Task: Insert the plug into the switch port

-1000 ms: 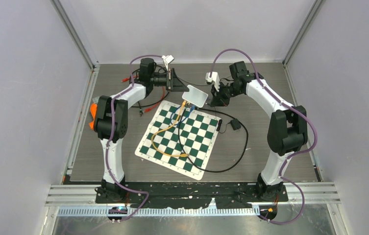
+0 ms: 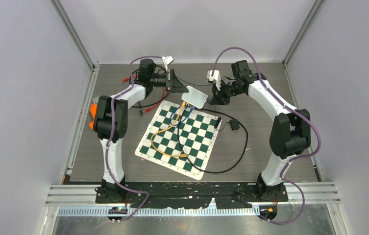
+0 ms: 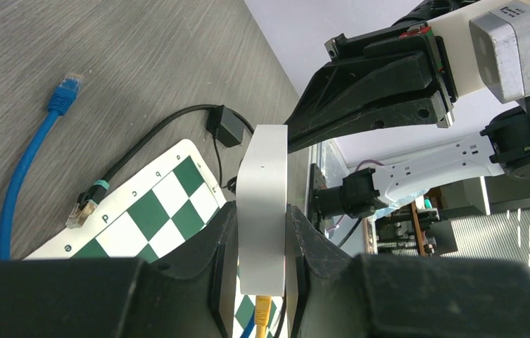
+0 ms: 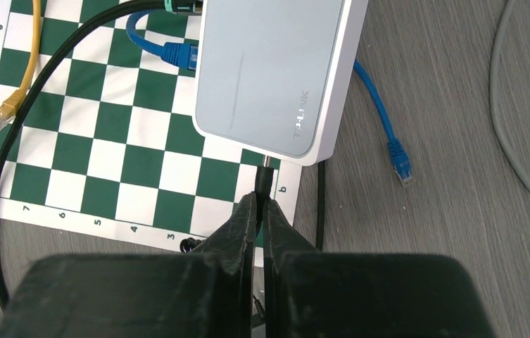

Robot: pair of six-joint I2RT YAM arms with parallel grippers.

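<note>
The white switch (image 3: 262,211) is held edge-on between the fingers of my left gripper (image 2: 186,90), above the checkered mat. Its grey top, marked TP-LINK, faces up in the right wrist view, where the switch (image 4: 269,77) fills the upper middle. My right gripper is shut on the black plug (image 4: 264,181), which points at the switch's near side. A short length of the plug's metal barrel (image 4: 267,161) shows right at that edge. The port is hidden, so I cannot tell how far the tip is inside.
A yellow cable (image 2: 155,142), a blue cable (image 3: 26,162) and a thick black cable (image 2: 243,147) lie around the checkered mat (image 2: 172,169). A small black box (image 2: 234,124) sits right of the mat. Bare table lies farther right.
My right arm has shifted very slightly, and the small dark piece on the thin hanging cable has swung a little to the left. The left arm and switch look unmoved.
</note>
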